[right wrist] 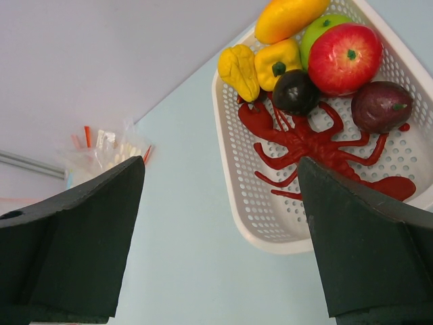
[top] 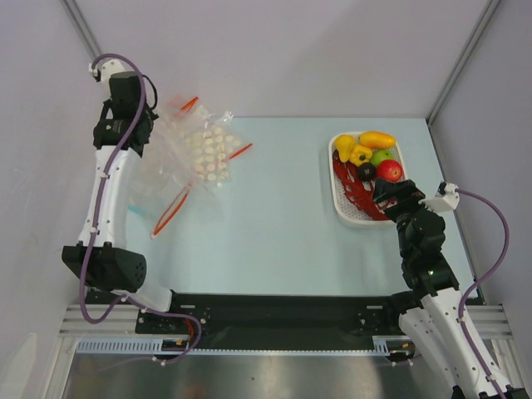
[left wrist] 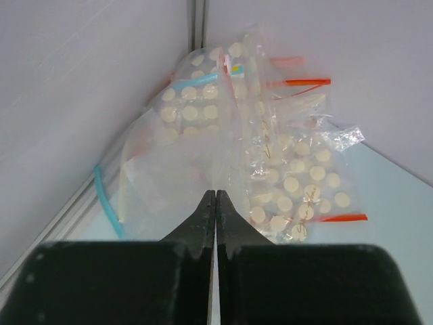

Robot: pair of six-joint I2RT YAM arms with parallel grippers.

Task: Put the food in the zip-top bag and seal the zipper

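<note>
Thin clear film meets the fingertips of my left gripper, shut on a zip top bag (left wrist: 172,169). In the top view that bag's red-orange strip (top: 170,212) lies in front of the gripper, and the bag looks blurred. More clear bags (top: 208,154) with pale dots and red-orange strips lie at the back left. At the right a white basket (right wrist: 237,203) holds the food: a red lobster (right wrist: 304,145), a red apple (right wrist: 345,57), a green apple (right wrist: 321,34), yellow peppers (right wrist: 277,61) and other pieces. Over the basket's near side, my right gripper stands open and empty.
The pale blue tabletop (top: 266,208) is bare between the bags and the basket. Grey walls close in the left, back and right sides. The left wall (left wrist: 88,88) runs close beside the left gripper and the bag.
</note>
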